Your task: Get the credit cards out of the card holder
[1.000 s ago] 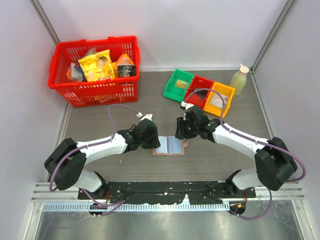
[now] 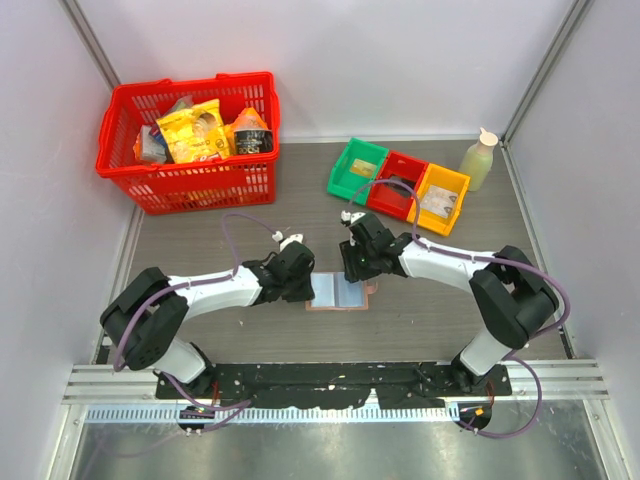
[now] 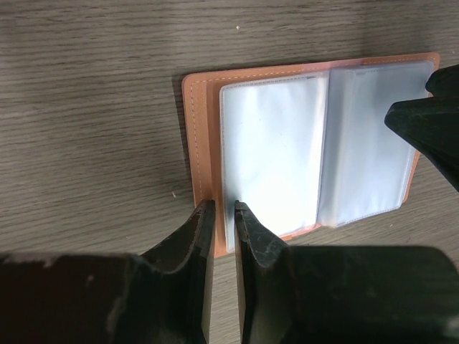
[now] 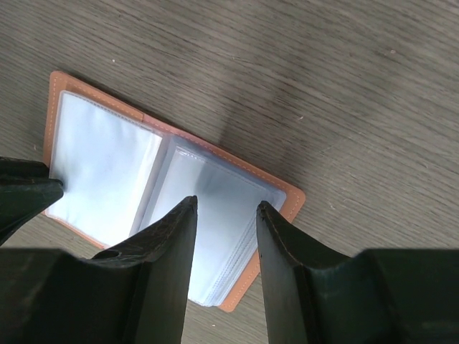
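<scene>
The brown card holder (image 2: 338, 306) lies open on the table between both grippers, with clear sleeves and pale white contents (image 3: 272, 150). My left gripper is shut on the holder's left edge, fingertips close together at the sleeve's border. My right gripper is part open over the right sleeve (image 4: 204, 236), near its outer edge, with its fingers apart.
A red basket (image 2: 190, 188) of snack bags stands at back left. Green, red and yellow bins (image 2: 350, 180) and a bottle (image 2: 477, 165) are at back right. The table around the holder is clear.
My right gripper has moved left over the holder's right part. My left arm has moved down onto the holder's left edge over the last second.
</scene>
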